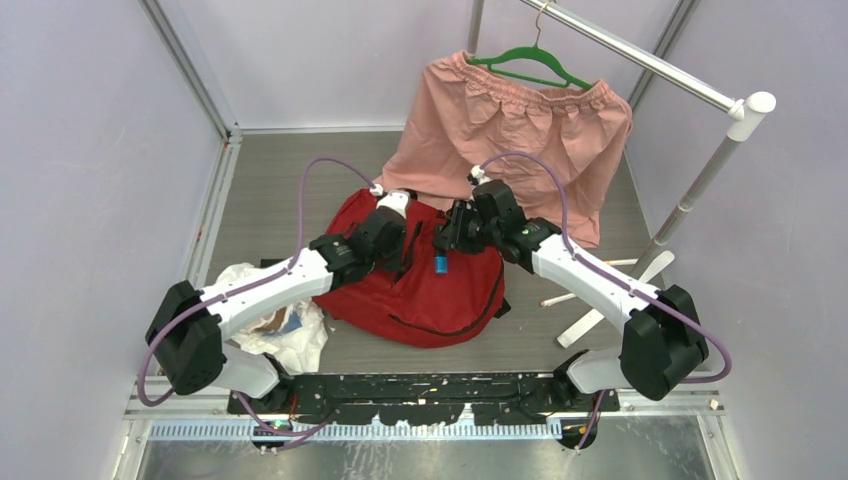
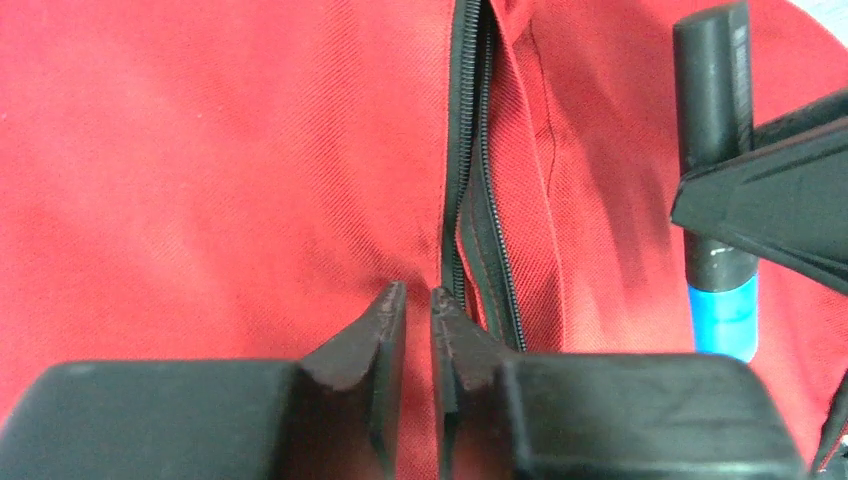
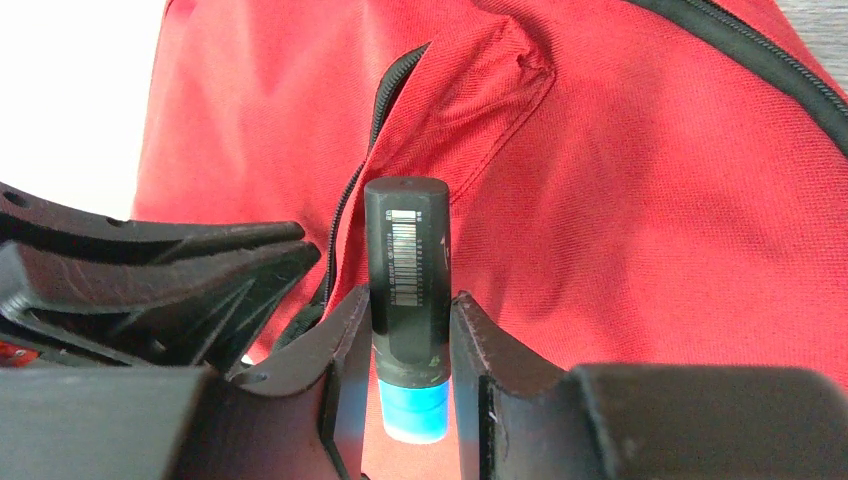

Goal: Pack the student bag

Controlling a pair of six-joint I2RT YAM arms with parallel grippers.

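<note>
The red student bag [image 1: 420, 310] lies in the centre, with a zippered opening [image 2: 468, 160] under my left gripper. That gripper is shut, with nothing seen between its fingertips. My right gripper is shut on a black bottle [image 3: 408, 260] with a blue end, held upright in its view above the bag, right of the zipper. In the left wrist view the bottle [image 2: 718, 270] sits at the right. The left gripper's black body shows at the left of the right wrist view, close to the bottle.
Pink shorts [image 1: 500, 130] hang from a green hanger on a white rack [image 1: 690, 200] at the back right, reaching the bag. A white plastic bag [image 1: 295, 345] with contents lies at the lower left. Grey floor shows around these.
</note>
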